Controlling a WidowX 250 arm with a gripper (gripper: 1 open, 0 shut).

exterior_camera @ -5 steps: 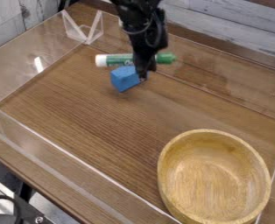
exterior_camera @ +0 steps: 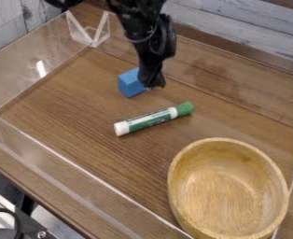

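The black gripper (exterior_camera: 150,65) hangs open from the top of the camera view, just above and right of a small blue block (exterior_camera: 131,84) on the wooden table (exterior_camera: 75,140). A green tube (exterior_camera: 156,119) with a white band lies on the table below the block, in front of the gripper and apart from it, tilted up toward the right.
An empty tan oval bowl (exterior_camera: 227,187) fills the lower right. Clear low walls edge the table at left and back, with a white clip-like piece at the upper left. The table's left and right middle are clear.
My gripper dropped the green tube onto the wooden table, outside the tan bowl. The green tube has come from behind the blue block toward the camera and now lies in front of it. The gripper has moved slightly and sits lower than a second ago.
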